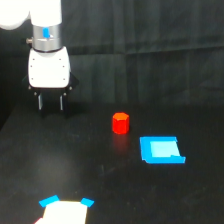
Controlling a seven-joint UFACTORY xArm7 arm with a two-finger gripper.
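A small red block (pixel 121 123) with an angular outline rests on the black table, near the middle. To its right and nearer the camera, blue tape (pixel 145 150) frames a pale, empty square patch (pixel 163 149). My gripper (pixel 51 102) hangs at the upper left, pointing down, well to the left of the block. Its two thin dark fingers stand apart, with nothing visible between them, so it is open.
At the bottom edge lies a pale surface (pixel 65 213) with blue tape at its corners, partly cut off by the frame. Dark curtains (pixel 140 60) close off the back. Most of the black table is bare.
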